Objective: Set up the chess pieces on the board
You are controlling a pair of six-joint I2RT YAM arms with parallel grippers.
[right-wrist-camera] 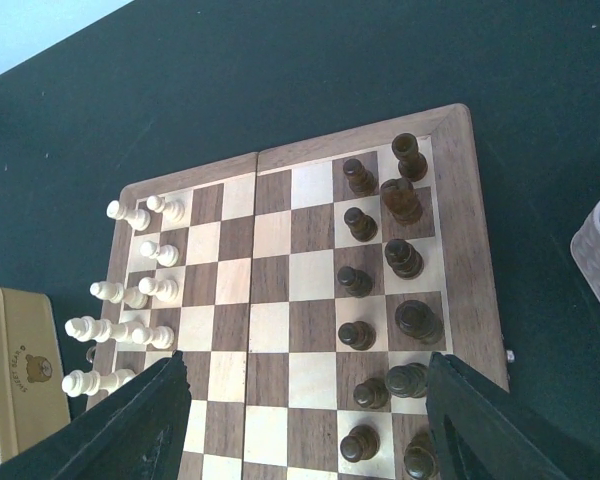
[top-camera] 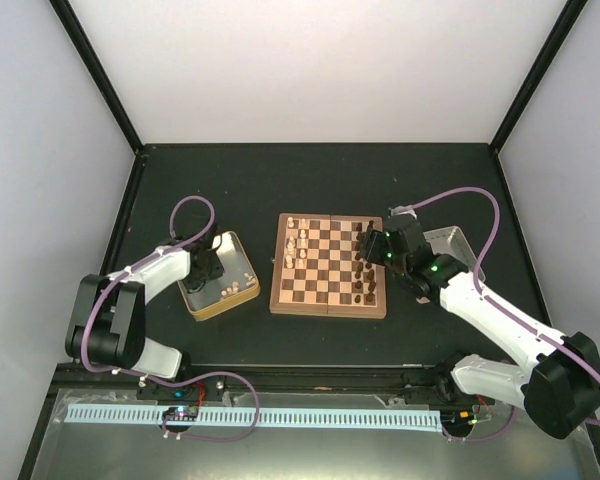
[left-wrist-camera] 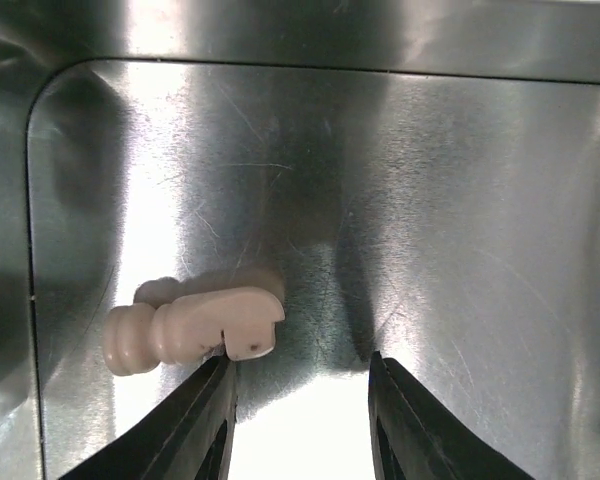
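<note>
A pale knight (left-wrist-camera: 215, 325) lies on its side on the metal tray floor in the left wrist view. My left gripper stands partly open over the tray; the knight is just beyond its left finger, and nothing shows between the fingertips. The chessboard (right-wrist-camera: 312, 330) holds white pieces (right-wrist-camera: 160, 288) along one side and dark pieces (right-wrist-camera: 355, 281) along the other. My right gripper is held above the dark side, fingers apart and empty. White pieces (top-camera: 231, 291) lie in the tan-rimmed tray (top-camera: 227, 309), partly hidden by the left arm.
A second, light tray (top-camera: 452, 240) stands to the right of the board, partly behind the right arm. The middle squares of the board are bare. Black table (top-camera: 310, 180) behind the board is clear.
</note>
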